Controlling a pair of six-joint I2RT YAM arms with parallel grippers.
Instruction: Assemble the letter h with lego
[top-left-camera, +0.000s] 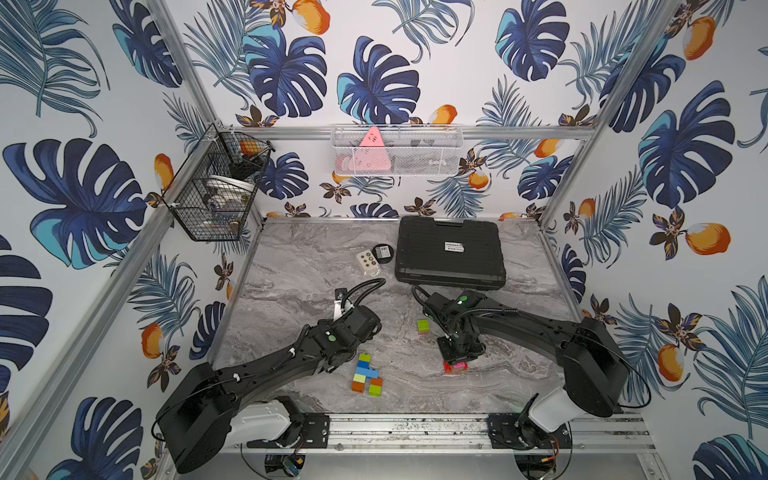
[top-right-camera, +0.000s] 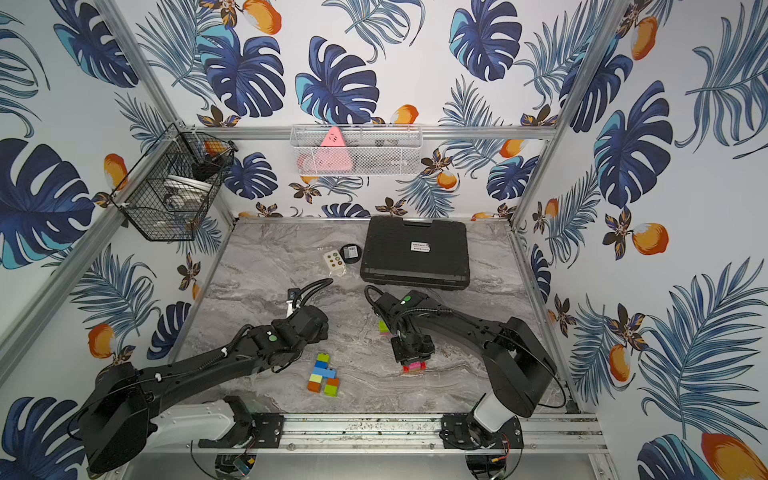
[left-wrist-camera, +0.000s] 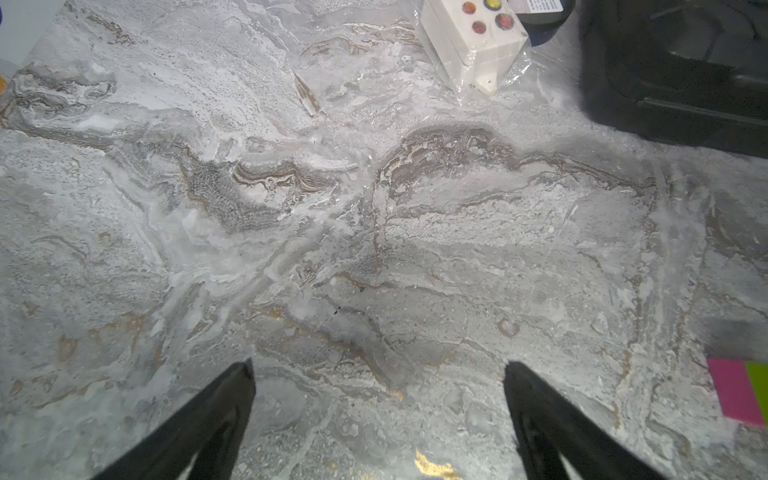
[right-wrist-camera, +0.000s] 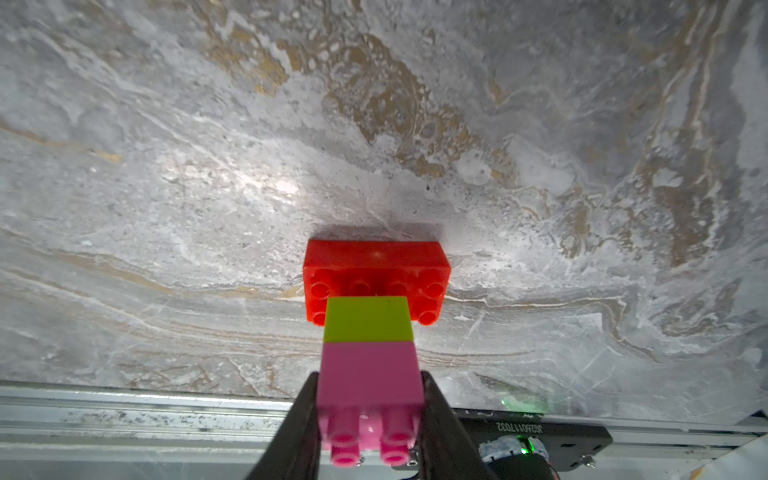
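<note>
A flat assembly of coloured bricks (top-left-camera: 366, 373) lies front-centre on the table, left of my right gripper. That gripper has a pink-and-green brick piece (right-wrist-camera: 369, 376) between its fingers, over a red brick (right-wrist-camera: 376, 254) on the table; whether they touch I cannot tell. My left gripper is open above bare table. A small green-and-pink piece (left-wrist-camera: 732, 388) lies between the arms, at the right edge of the left wrist view.
A black case (top-left-camera: 449, 252) stands at the back right, beside a bagged white box (top-left-camera: 366, 262) and a black round item (top-left-camera: 383, 253). The left table is mostly clear.
</note>
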